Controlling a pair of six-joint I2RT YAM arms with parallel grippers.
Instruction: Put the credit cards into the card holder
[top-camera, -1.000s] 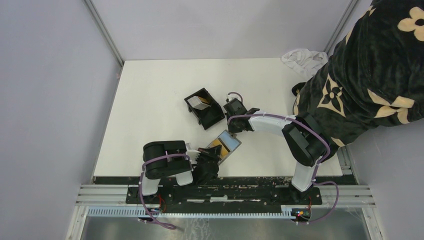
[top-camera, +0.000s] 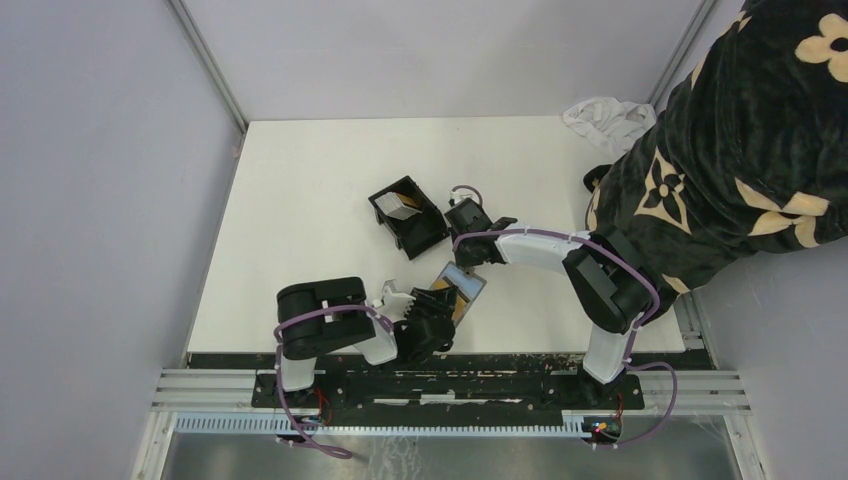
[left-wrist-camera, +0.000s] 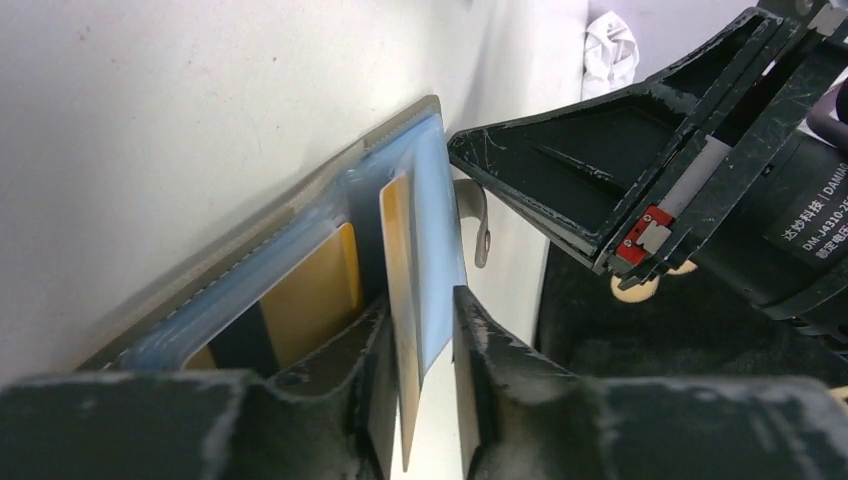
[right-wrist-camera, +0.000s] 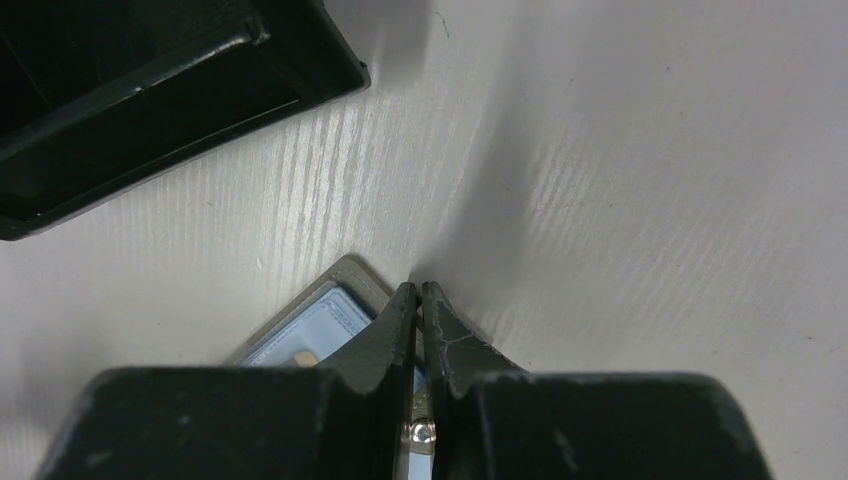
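The card holder (top-camera: 470, 282) lies on the table, showing blue, with an orange card partly covered by my left arm. In the left wrist view, the orange card edge (left-wrist-camera: 400, 290) stands upright beside a light blue face (left-wrist-camera: 435, 220). My left gripper has its fingers apart on either side of these, with a gap showing to the right. At the holder's far corner, my right gripper is shut on the holder's edge (right-wrist-camera: 355, 275), by a metal snap (right-wrist-camera: 423, 432). How deep the card sits in a pocket is hard to tell.
Just behind the holder stands a black box (top-camera: 425, 235) with a pale card (top-camera: 397, 206) in it. A white cloth (top-camera: 608, 120) lies at the back right, beside a dark patterned blanket (top-camera: 700, 180). The table's left side is clear.
My left gripper has shifted right and slightly away from the front edge, over the holder. The holder has moved slightly to the right. My right arm has barely moved.
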